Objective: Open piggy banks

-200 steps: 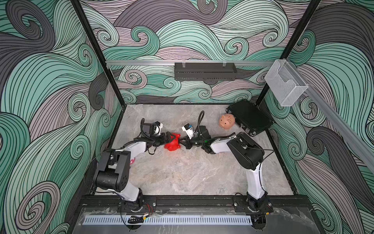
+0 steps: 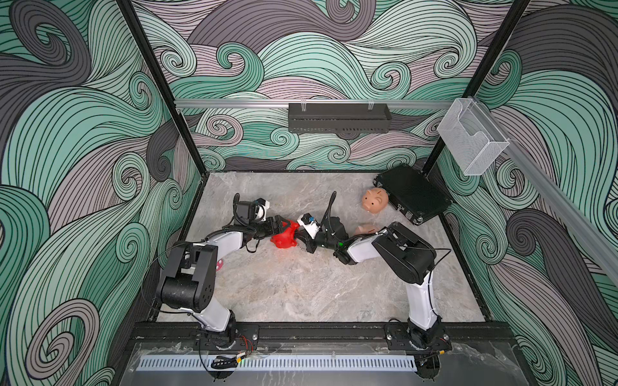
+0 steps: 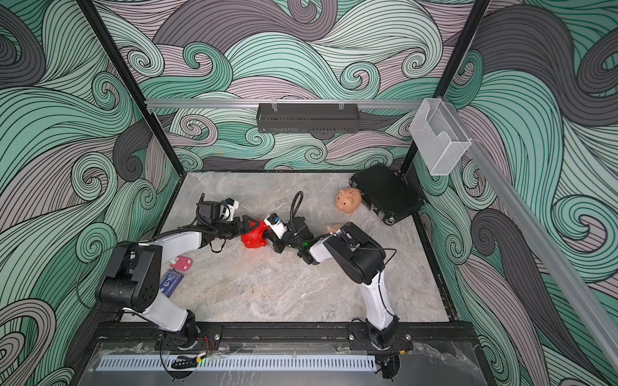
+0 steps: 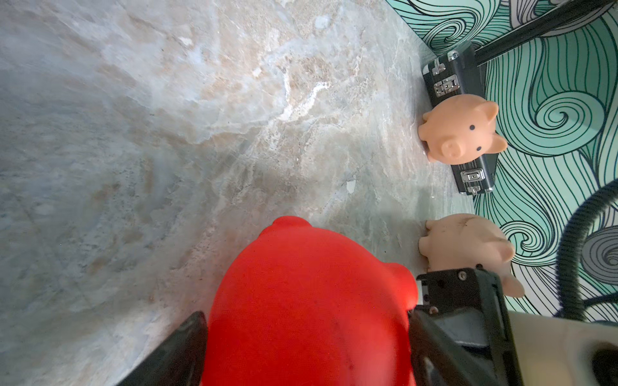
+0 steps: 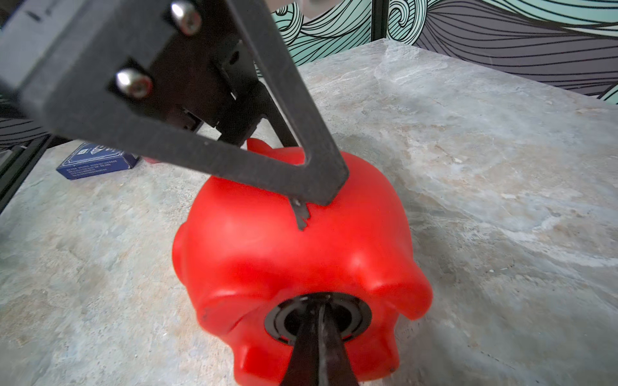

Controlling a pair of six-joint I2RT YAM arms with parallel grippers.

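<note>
A red piggy bank (image 2: pixel 284 239) lies on its side between my grippers. In the left wrist view its round body (image 4: pixel 307 308) fills the space between the fingers of my left gripper, which are part open around it. Its underside, with a black ring plug (image 5: pixel 276 321), faces my right gripper in the right wrist view; those fingers are shut together, tips at the plug's centre. Two pink piggy banks sit to the right, one (image 3: pixel 347 200) by the black case, the other (image 4: pixel 466 241) partly behind the right arm.
A black case (image 2: pixel 412 193) fills the back right corner. A blue box (image 3: pixel 170 282) and a pink item (image 3: pixel 181 263) lie at the left. The back left and front middle of the table (image 2: pixel 315 289) are clear.
My right gripper has moved slightly toward the front and against the red bank, uncovering part of the pink bank behind it. My left gripper is nearly still.
</note>
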